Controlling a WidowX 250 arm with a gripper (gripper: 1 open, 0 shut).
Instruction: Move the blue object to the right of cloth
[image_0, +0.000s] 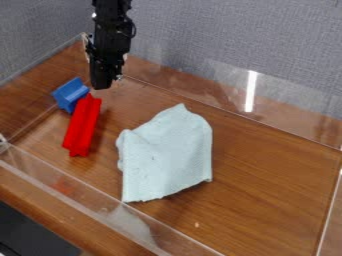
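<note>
The blue object (70, 93) lies near the left side of the wooden surface, its lower edge close to the top of a red block. A pale, bluish-white cloth (167, 155) is spread on the middle of the surface, well to the right of and below the blue object in the picture. My black gripper (103, 80) points down from the top left, just right of the blue object. Its fingers are too small and dark to show whether they are apart, and I see nothing clearly held.
A long red block (82, 127) lies between the blue object and the cloth's left side. Bare wooden surface (267, 160) is clear to the right of the cloth. Low transparent walls (249, 92) edge the area.
</note>
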